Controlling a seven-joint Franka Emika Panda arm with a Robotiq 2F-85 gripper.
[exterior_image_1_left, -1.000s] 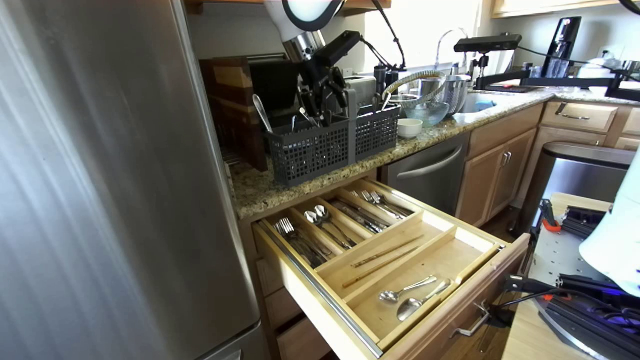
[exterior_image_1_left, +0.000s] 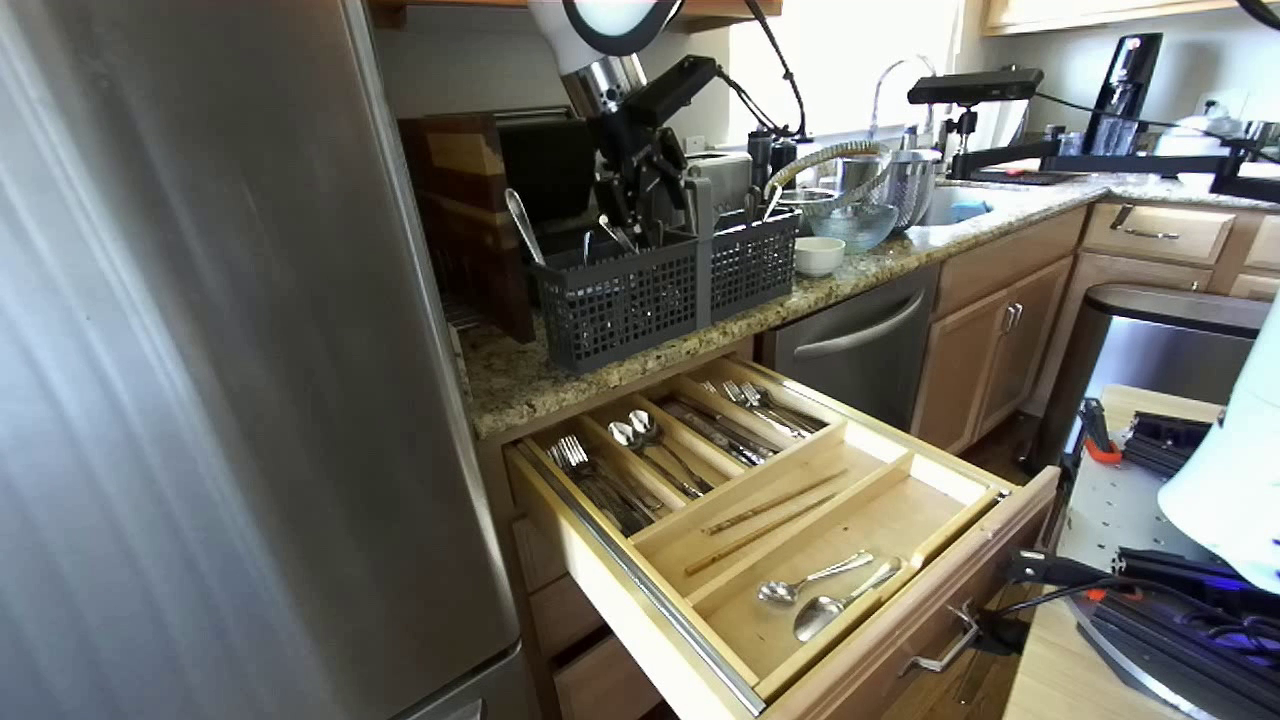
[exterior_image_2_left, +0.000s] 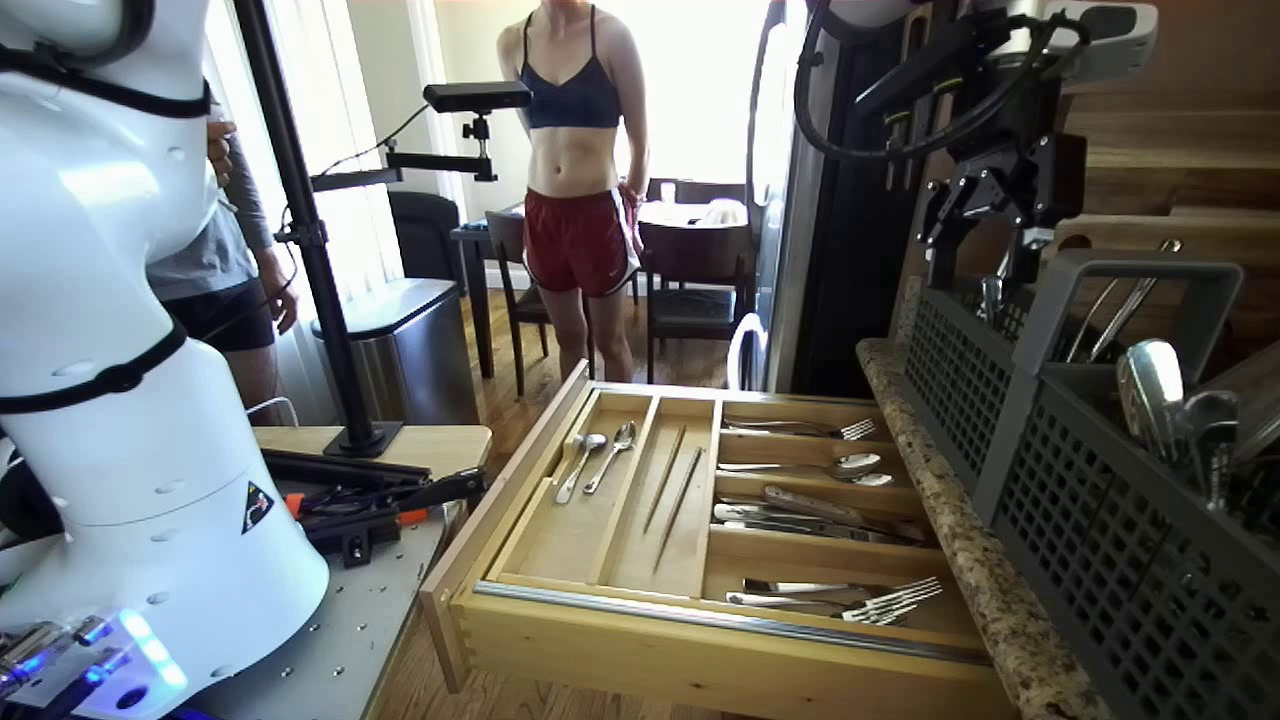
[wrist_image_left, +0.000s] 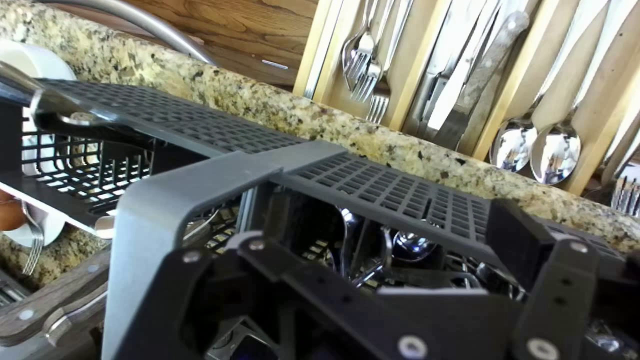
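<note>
My gripper (exterior_image_1_left: 638, 222) points down over the near-left half of a dark grey cutlery basket (exterior_image_1_left: 618, 310) on the counter. In exterior view 2 the open gripper (exterior_image_2_left: 986, 266) has its fingertips at about the basket's rim, with a piece of silverware (exterior_image_2_left: 991, 295) standing close between them. The wrist view shows the spread fingers (wrist_image_left: 517, 243) over the basket's opening, where a shiny spoon bowl (wrist_image_left: 412, 245) and other cutlery lie below. No grasp on any piece shows. Below the counter, the pulled-out drawer (exterior_image_1_left: 606, 624) holds sorted forks (exterior_image_1_left: 573, 456), spoons (exterior_image_1_left: 642, 426) and knives (exterior_image_1_left: 720, 432).
The basket's upright handle (wrist_image_left: 159, 222) rises beside the fingers. Wooden boards (exterior_image_1_left: 486, 216) stand behind the basket, and a white bowl (exterior_image_1_left: 819, 254) sits to its right. Two chopsticks (exterior_image_1_left: 768, 514) and two spoons (exterior_image_1_left: 821, 614) lie in the drawer's front compartments.
The gripper has shifted very slightly above the basket. The drawer and the cutlery in it look the same.
</note>
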